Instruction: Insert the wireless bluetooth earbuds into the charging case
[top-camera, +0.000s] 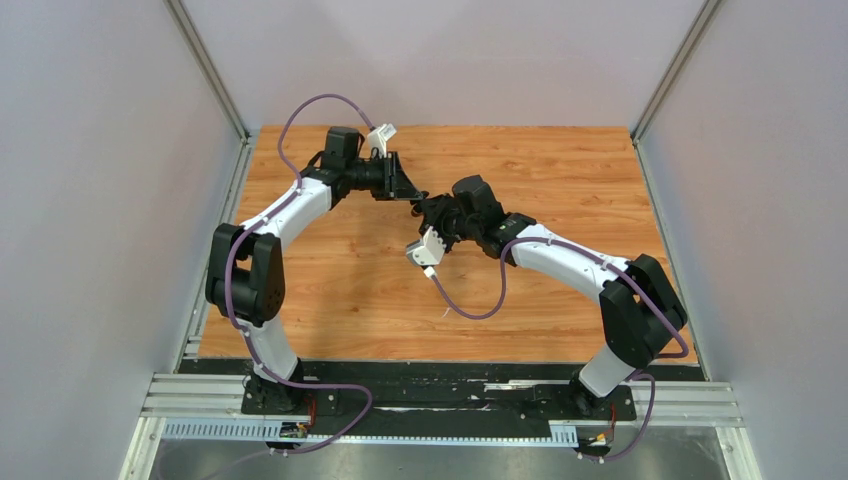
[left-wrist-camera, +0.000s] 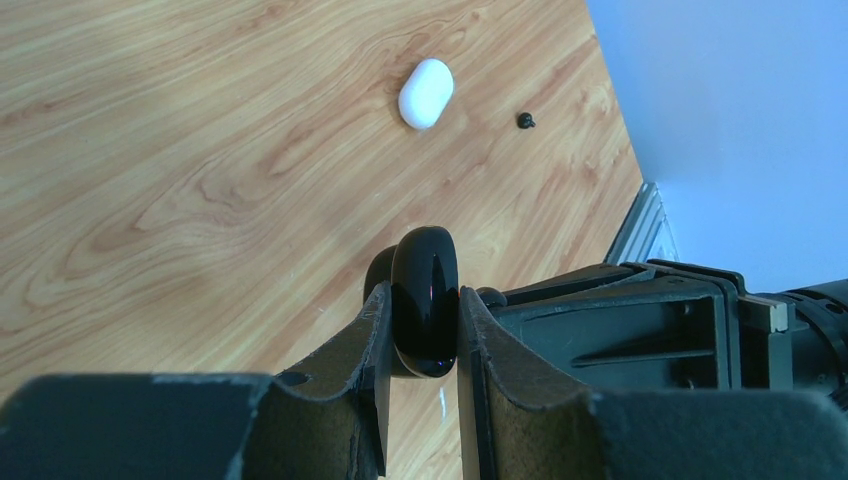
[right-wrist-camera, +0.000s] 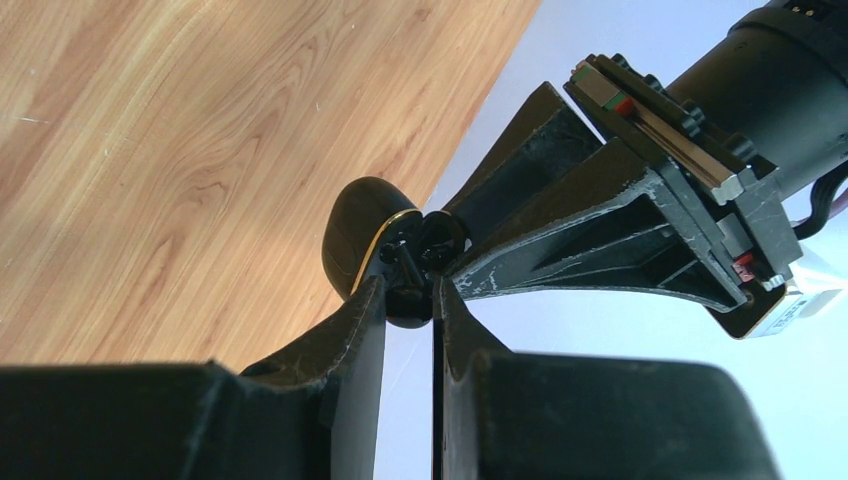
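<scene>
Both grippers meet above the middle of the table. My left gripper is shut on the glossy black charging case (left-wrist-camera: 425, 290), seen upright in the left wrist view. In the right wrist view the case (right-wrist-camera: 355, 225) shows its gold-rimmed, open interior. My right gripper is shut on a small black earbud (right-wrist-camera: 408, 305) held at the case's opening; whether it sits inside I cannot tell. In the top view both hands largely hide the case.
A white rounded object (left-wrist-camera: 426, 93) and a small black piece (left-wrist-camera: 526, 120) lie on the wooden table (top-camera: 350, 290). Pale walls surround the table; its front half is clear.
</scene>
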